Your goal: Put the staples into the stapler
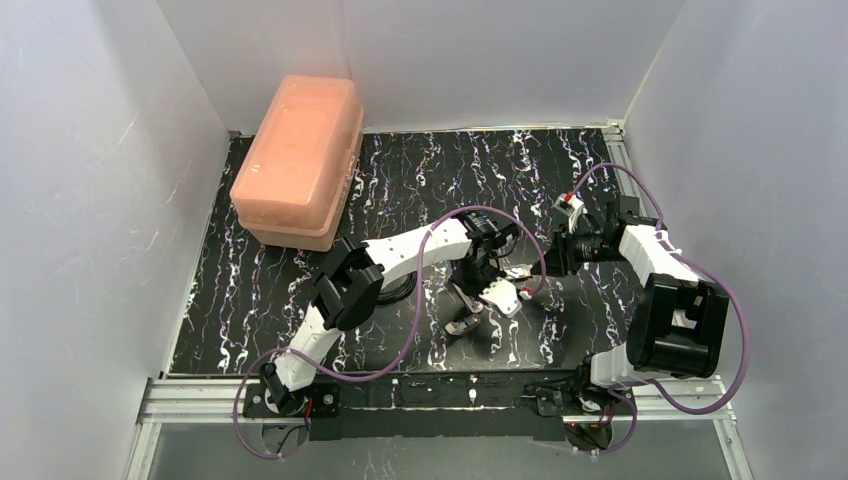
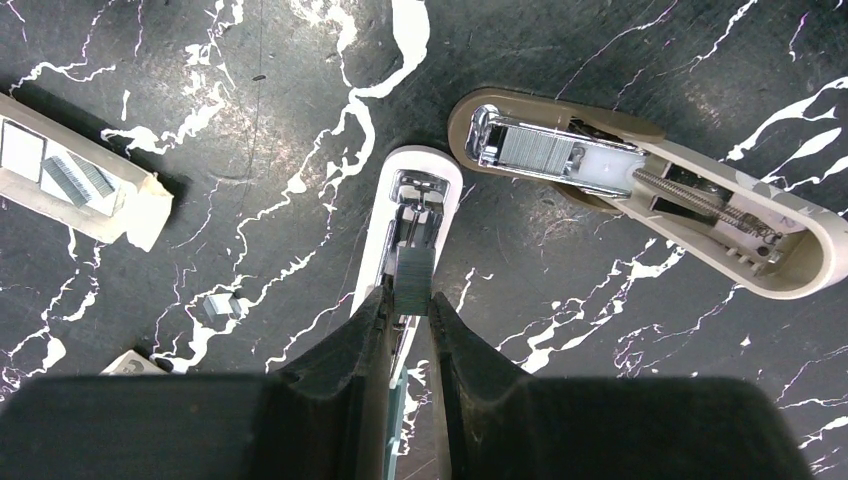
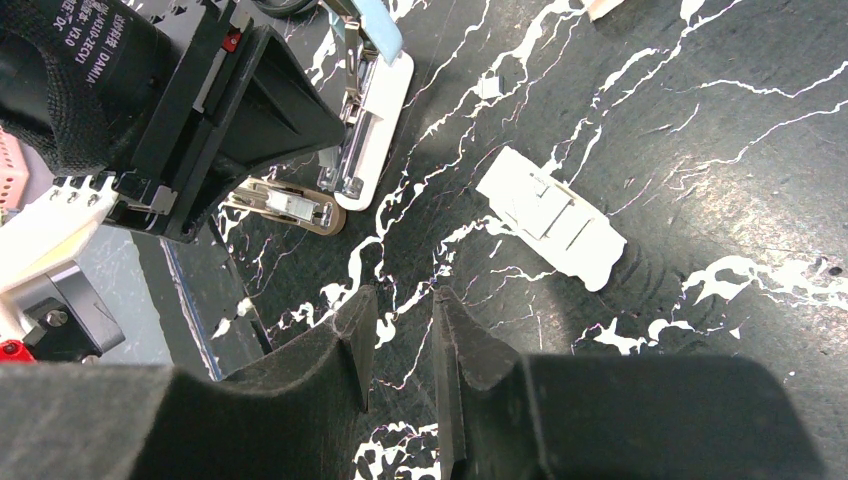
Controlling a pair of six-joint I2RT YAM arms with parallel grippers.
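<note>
In the left wrist view, a grey strip of staples is pinched upright at the tips of my left gripper. It sits over the metal magazine of an opened white and blue stapler; whether strip and channel touch I cannot tell. From the side, the right wrist view shows the strip next to the stapler's rail, with the white body behind. My right gripper is part open, nothing between its fingers, above bare table. An opened white staple box lies beyond it.
A beige stapler, staples in its track, lies close to the white stapler's end. A small staple piece rests loose on the table. At the back left stands an orange bin; a black cable coil lies near the left arm.
</note>
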